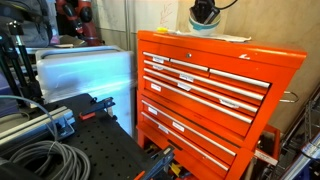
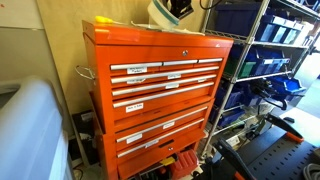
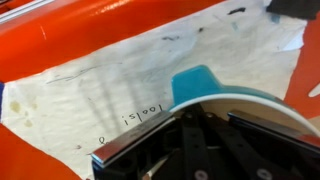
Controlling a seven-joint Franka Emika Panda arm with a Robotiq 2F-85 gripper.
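A white bowl [image 1: 205, 24] with a teal patch [image 3: 196, 84] is tilted at the top of the red tool cabinet [image 1: 215, 57]. My gripper [image 1: 205, 10] is at its upper edge, shut on nothing. In the wrist view the pale rim runs up to my dark fingers [image 3: 135, 143], and the exact contact there is hidden. The second exterior view shows the bowl [image 2: 163, 16] leaning, with my black gripper against it. Its lower edge still touches the cabinet top.
A stained white paper sheet [image 3: 75, 95] with handwriting lies on the cabinet top. A small yellow item [image 2: 103, 19] sits near its corner. Shelves of blue bins [image 2: 255, 62] stand beside the cabinet; a white storage box [image 1: 85, 75] is on its other side.
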